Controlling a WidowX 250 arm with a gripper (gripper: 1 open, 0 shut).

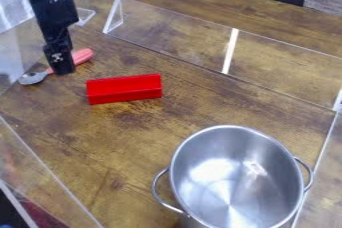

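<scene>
At the upper left, my black gripper (pixel 59 62) is lowered over a spoon with a pink handle (pixel 80 56) and a metal head (pixel 34 76), lying on the wooden table. The fingertips are down at the handle; whether they touch it is unclear. A red block (pixel 124 88) lies to the right of the spoon, apart from it. A steel pot (pixel 235 177) with two handles stands at the lower right.
Clear acrylic panels (pixel 167 32) border the wooden table (pixel 107 142) along the back, left and right. The middle of the table between block and pot is clear.
</scene>
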